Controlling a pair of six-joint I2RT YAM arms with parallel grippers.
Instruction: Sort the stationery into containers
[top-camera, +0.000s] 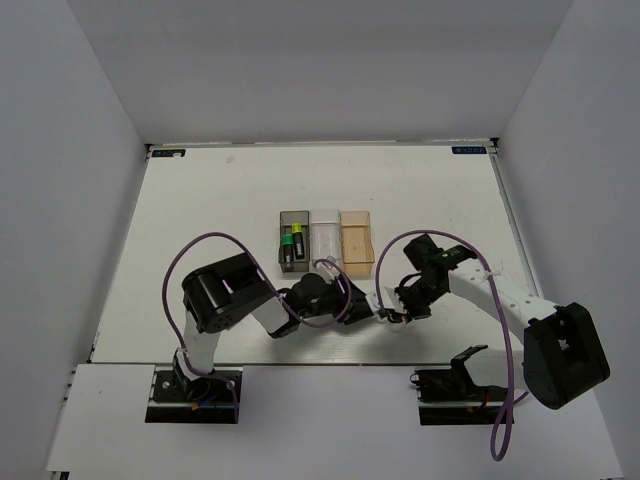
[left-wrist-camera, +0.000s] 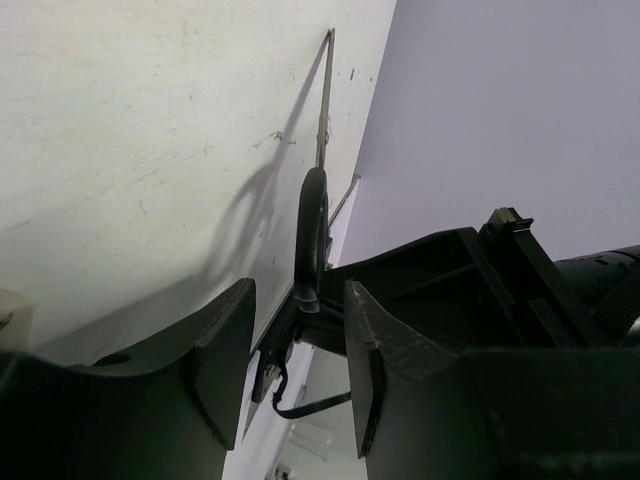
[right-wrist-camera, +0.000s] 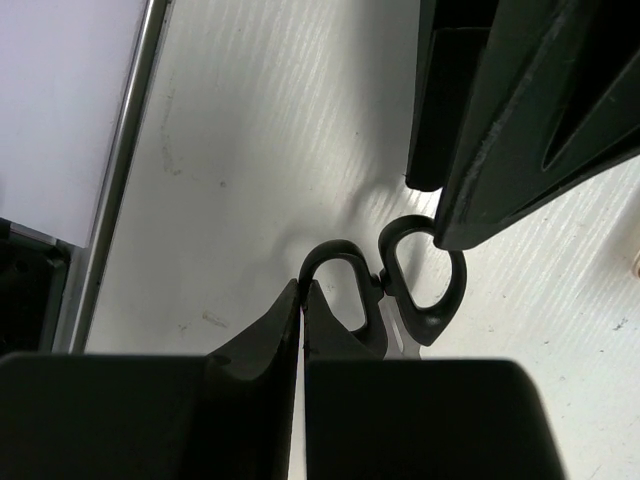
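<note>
Black-handled scissors (right-wrist-camera: 430, 315) show in the right wrist view at the tips of my shut right gripper, one handle loop at the fingertips. My left gripper is part open, a black loop standing between and beyond its fingertips in its view; whether it touches is unclear. From above, both grippers meet near the table's front right of centre. A grey container (top-camera: 294, 262) holds green-capped and yellow-capped markers (top-camera: 297, 241); beside it stand a clear container (top-camera: 325, 238) and a tan container (top-camera: 356, 243).
The white table (top-camera: 210, 180) is clear at the back and left. Its metal front edge (right-wrist-camera: 100, 260) runs close by my right gripper. The two arms are very near each other.
</note>
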